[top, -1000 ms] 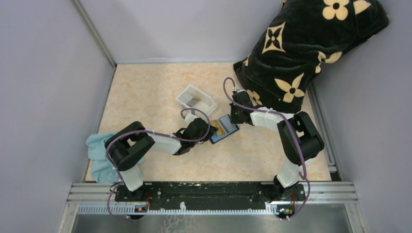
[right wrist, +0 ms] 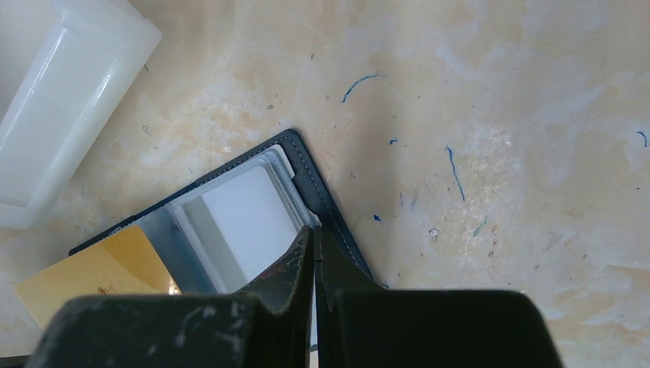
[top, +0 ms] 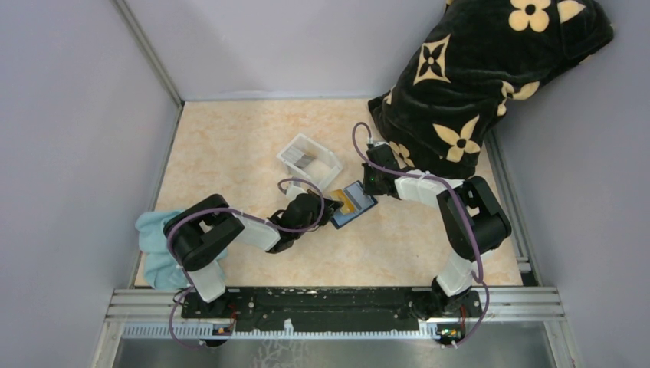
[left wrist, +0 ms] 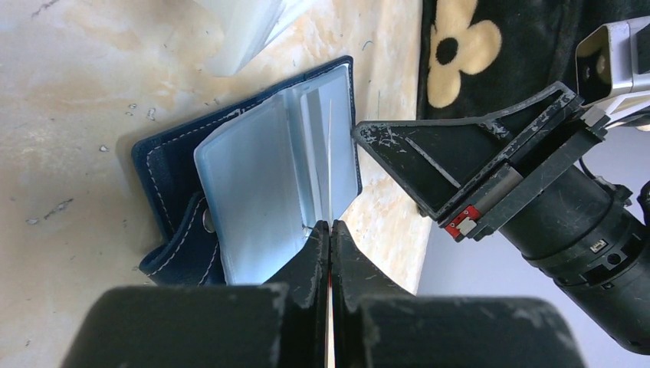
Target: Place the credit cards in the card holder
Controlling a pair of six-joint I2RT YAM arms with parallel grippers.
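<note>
The card holder (top: 354, 204) lies open on the table, dark blue with clear sleeves (left wrist: 257, 184); a white card or insert (right wrist: 241, 218) shows in one of them. My left gripper is shut on a yellow card, seen edge-on as a thin line in the left wrist view. That card hangs over the holder's left part; whether its front edge is inside a sleeve, I cannot tell. At the holder's far right edge, my right gripper is shut, its tips at the sleeve's border, and nothing shows between them.
A white open box (top: 331, 170) with cards (top: 297, 157) inside stands just behind the holder. The black patterned cushion (top: 460, 92) fills the back right, close to the right arm. A blue cloth (top: 157, 253) lies at the left. The front of the table is bare.
Over the last second my left gripper has shifted slightly left and toward the front. The right arm and the holder look unmoved.
</note>
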